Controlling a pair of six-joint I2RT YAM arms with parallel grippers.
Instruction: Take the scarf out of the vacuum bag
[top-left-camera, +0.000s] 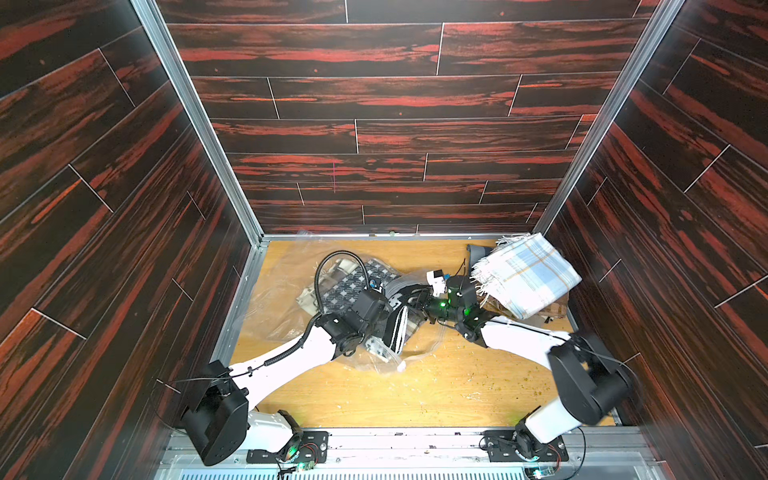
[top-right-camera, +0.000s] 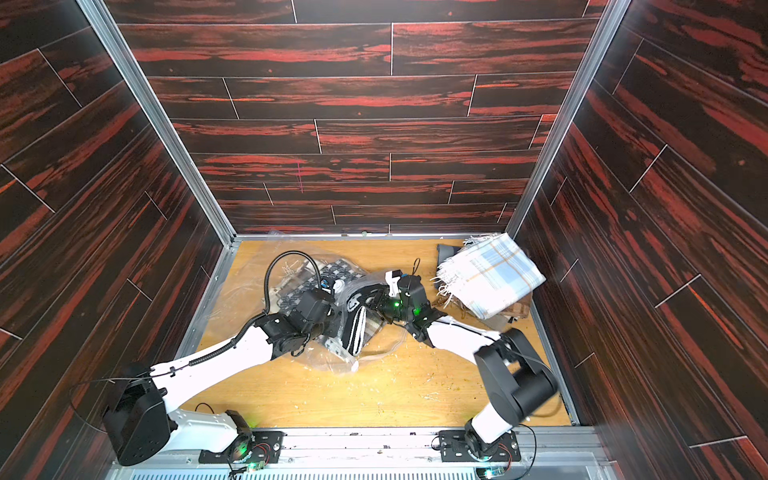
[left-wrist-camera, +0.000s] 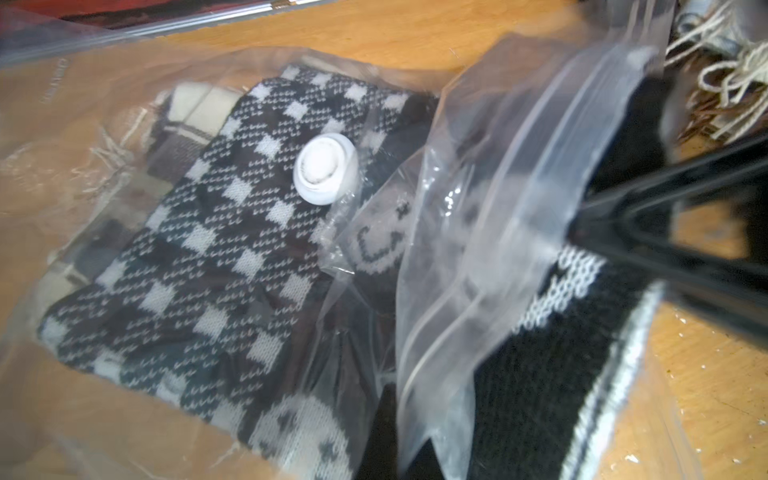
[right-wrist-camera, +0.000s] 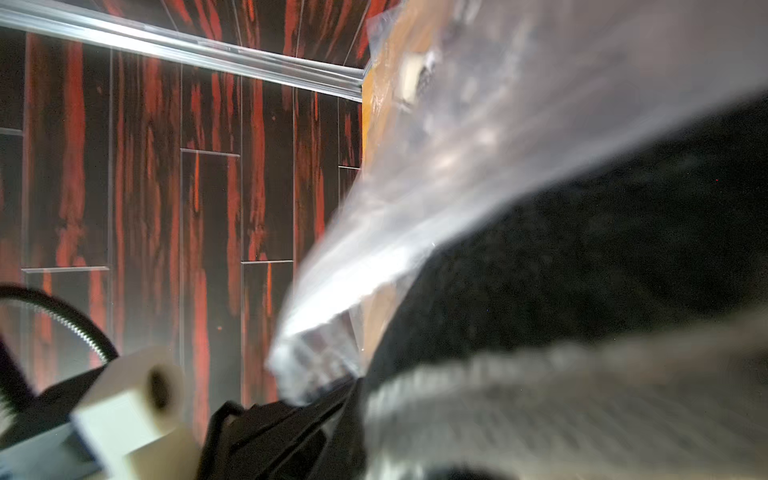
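Observation:
The clear vacuum bag (left-wrist-camera: 512, 160) lies on the table around a black-and-white checked knit scarf (left-wrist-camera: 208, 264), with a white valve on the bag. A black part of the scarf with white stripes (top-right-camera: 358, 328) rises at the bag's opening on the right. My left gripper (top-left-camera: 382, 308) is shut at the bag's zip edge; whether bag film is between its fingers is unclear. My right gripper (top-left-camera: 424, 302) reaches in from the right against the black fabric and bag edge; its fingers are blurred or covered, so its opening cannot be told.
A folded light plaid cloth (top-left-camera: 524, 276) with fringes lies on other cloths at the right rear of the table. Bare wood (top-left-camera: 400, 400) shows along the front. Dark panelled walls enclose the sides and back.

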